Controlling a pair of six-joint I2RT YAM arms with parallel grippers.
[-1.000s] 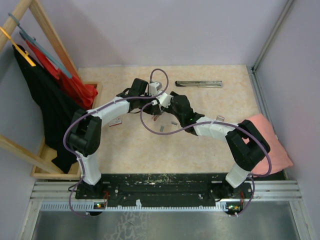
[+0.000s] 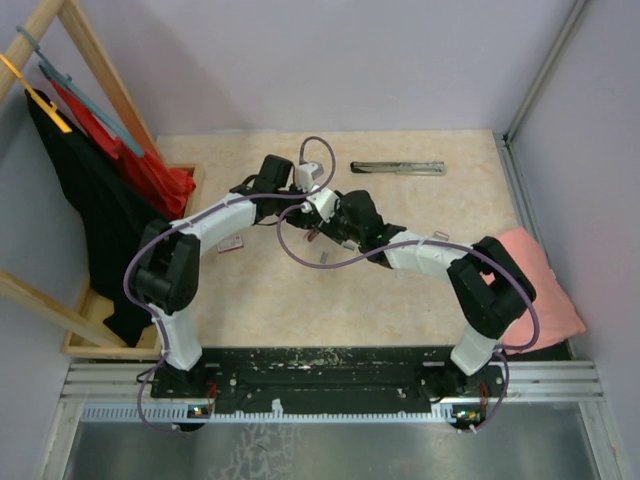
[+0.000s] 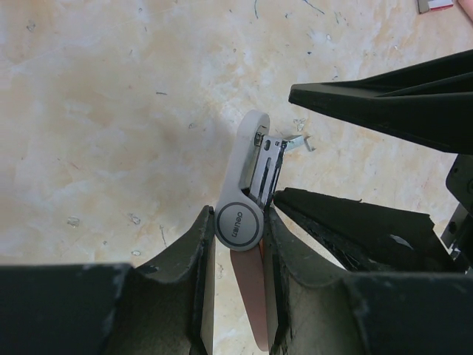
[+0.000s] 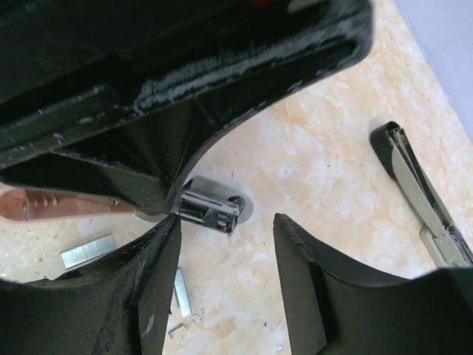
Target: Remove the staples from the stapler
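A stapler [image 3: 244, 166] with a white top, a metal magazine [image 3: 266, 170] and a reddish-brown handle [image 3: 255, 296] is in the left wrist view. My left gripper is shut on it near the round end with lettering. Reaching in from the right, my right gripper stands open beside the magazine end. In the right wrist view, that metal end [image 4: 214, 211] shows between and beyond the spread fingers, with the left gripper's dark body covering part of the stapler. Whether staples are inside the magazine cannot be told.
Staple strips [image 4: 89, 251] lie on the table near the stapler, with another strip [image 4: 182, 292] below. A long dark and silver tool [image 2: 397, 168] lies at the back. A small red and white box [image 2: 230, 243] sits left. The front table area is clear.
My right arm has shifted slightly, its elbow a little left and its gripper slightly nearer the front. The left arm stays in nearly the same place.
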